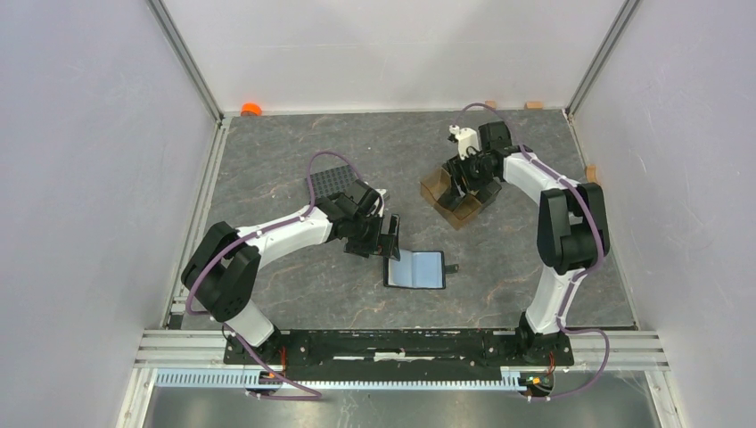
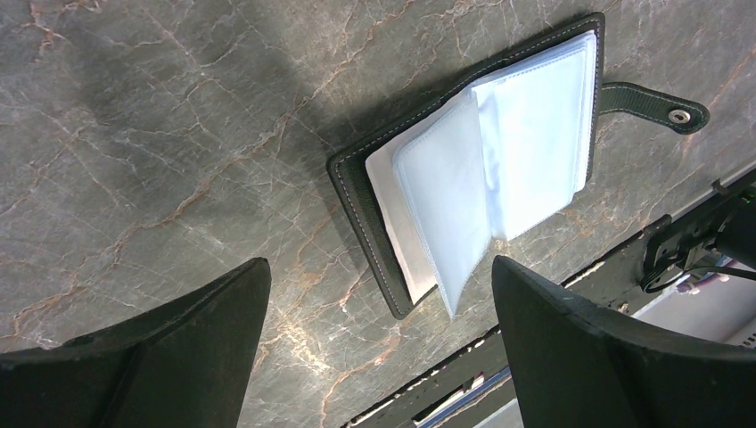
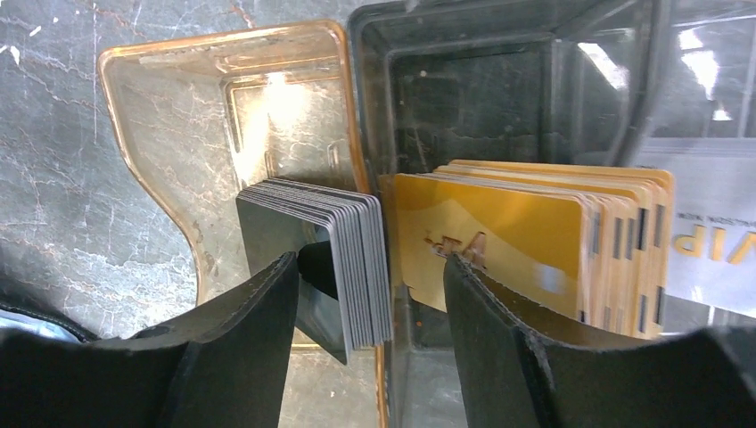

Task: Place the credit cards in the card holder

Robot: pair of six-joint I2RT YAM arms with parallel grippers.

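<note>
The card holder [image 2: 357,218] lies unfolded on the table, black with pale translucent sleeves, its snap strap [image 2: 655,105] sticking out. One sleeve stands partly lifted. My left gripper is open above the holder's near corner, nothing between its fingers. At the upper right, my right gripper is part open over two bins. One fingertip [image 3: 287,267] overlaps the face of a dark card stack [image 3: 361,267]; the other is in front of a gold card stack [image 3: 508,236]. Whether either touches cards I cannot tell. White cards [image 3: 713,214] marked VIP show at the right edge.
Dark cards lean in the amber bin [image 3: 178,98]; gold cards stand in the clear grey bin [image 3: 464,107] beside it. A dark ribbed mat [image 1: 332,181] lies behind my left arm. Bare table separates the holder from the bins.
</note>
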